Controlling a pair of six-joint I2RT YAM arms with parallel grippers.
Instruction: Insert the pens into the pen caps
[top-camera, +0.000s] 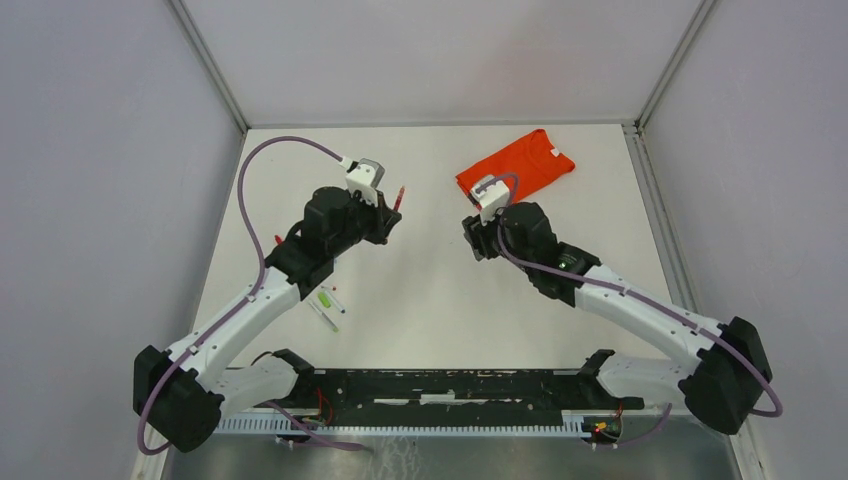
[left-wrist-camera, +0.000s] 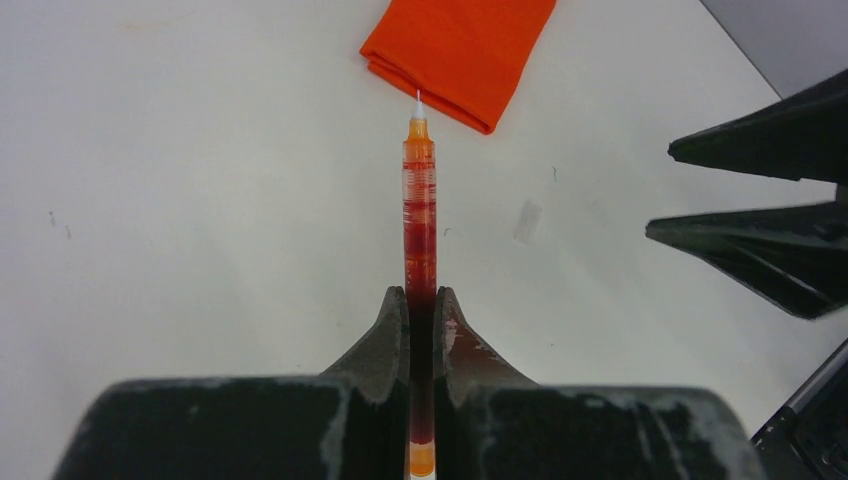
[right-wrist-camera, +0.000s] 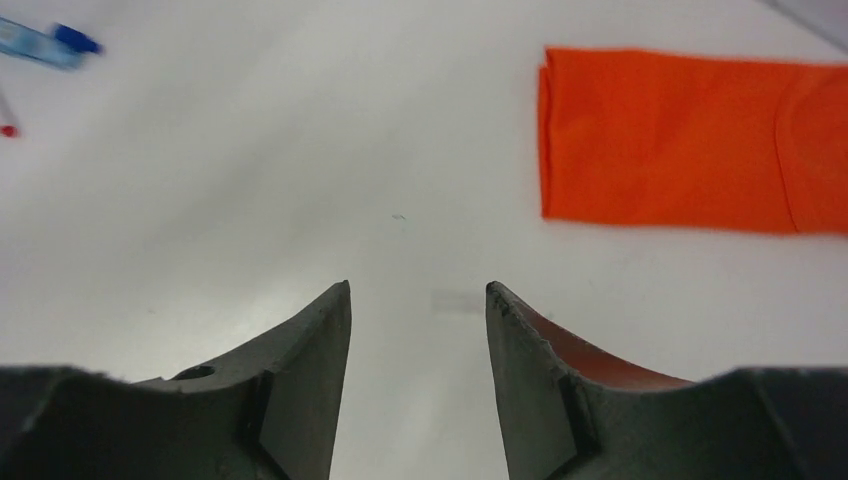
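A red pen (left-wrist-camera: 420, 220) with an orange collar and a bare white tip stands out beyond the fingers of my left gripper, which is shut on its barrel. The top view shows the same pen (top-camera: 399, 198) slanting up from the left gripper (top-camera: 388, 219). My right gripper is part open, and a clear cap on the table shows between its fingers. It hangs over the table to the right of the left one, apart from the pen. The right gripper's fingers (left-wrist-camera: 740, 225) enter the left wrist view from the right.
An orange cloth (top-camera: 516, 166) lies folded at the back right. Several pens and a green piece (top-camera: 324, 299) lie at the table's left, partly hidden by the left arm. A blurred blue item (right-wrist-camera: 55, 45) shows in the right wrist view. A clear cap lies in the middle of the table.
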